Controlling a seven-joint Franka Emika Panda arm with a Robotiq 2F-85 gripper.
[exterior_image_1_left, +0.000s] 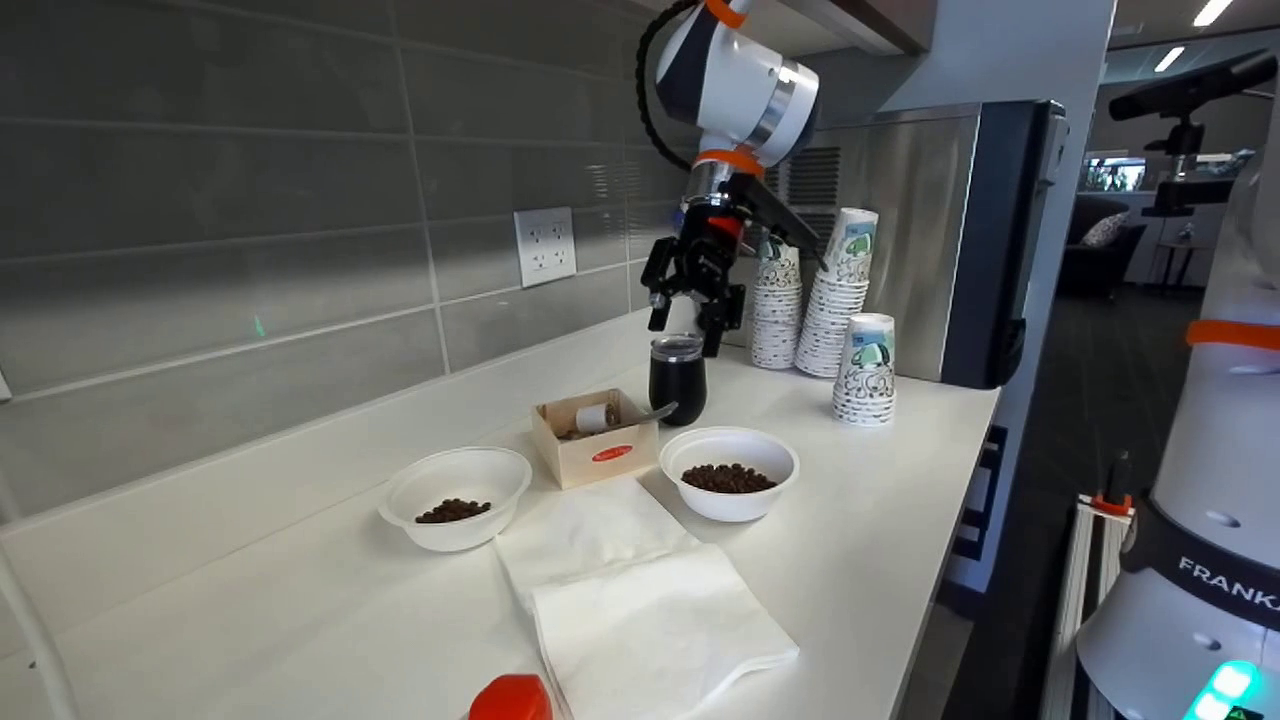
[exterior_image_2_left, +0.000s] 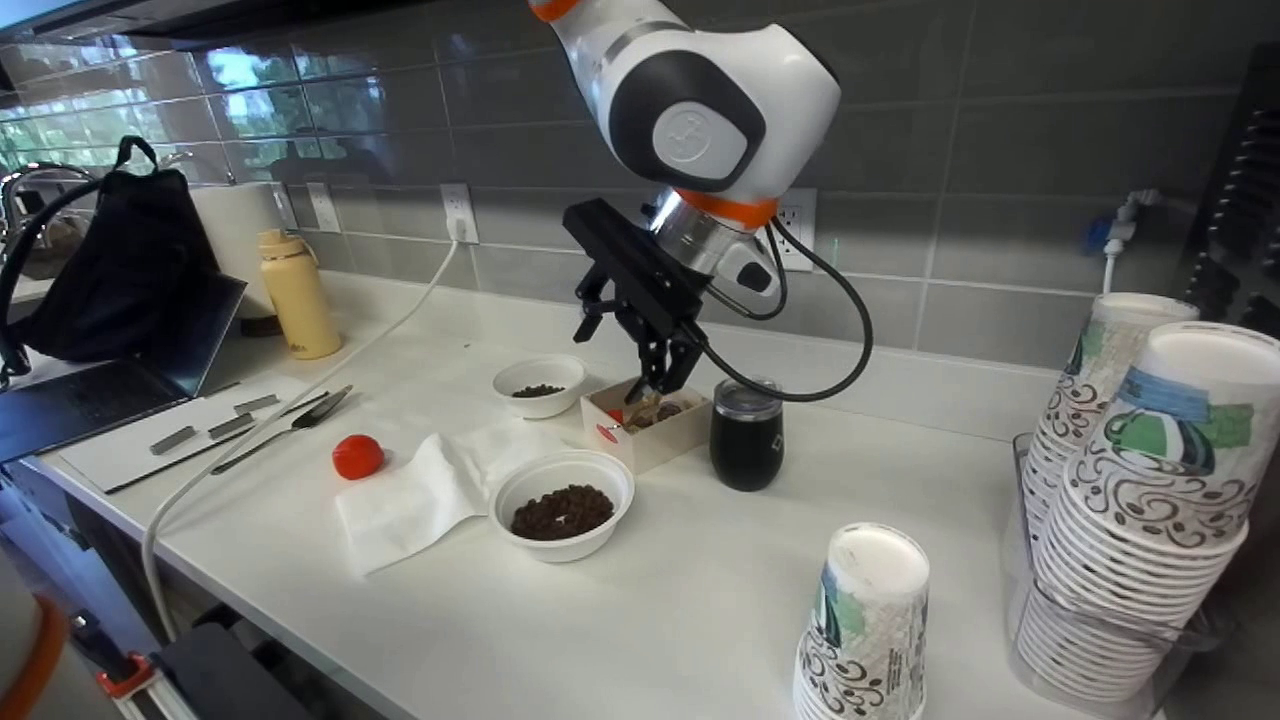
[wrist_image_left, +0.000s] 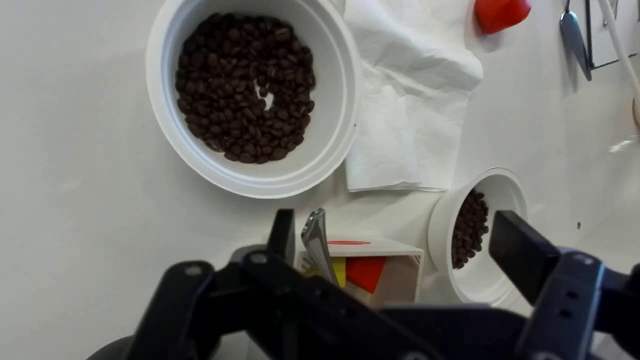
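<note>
My gripper (exterior_image_1_left: 686, 326) hangs above the back of the counter, its fingers open and empty. In the wrist view its two fingertips (wrist_image_left: 282, 233) stand wide apart, over the small wooden box (exterior_image_1_left: 606, 454) and the white bowl with fewer beans (wrist_image_left: 499, 201). A metal utensil handle (wrist_image_left: 319, 246) sticks out over the box's edge, between the fingers in that view but below them. Inside the box are red and yellow pieces and a white item (exterior_image_1_left: 594, 418). The fuller bowl of dark beans (exterior_image_2_left: 561, 492) sits in front of the box.
A black tumbler (exterior_image_2_left: 746, 446) stands right beside the box, close to the gripper. White napkins (exterior_image_1_left: 666, 624) and a red object (exterior_image_2_left: 357, 456) lie toward the left. Stacked paper cups (exterior_image_2_left: 864, 624) occupy the right side. Bare counter lies between the fuller bowl and the cups.
</note>
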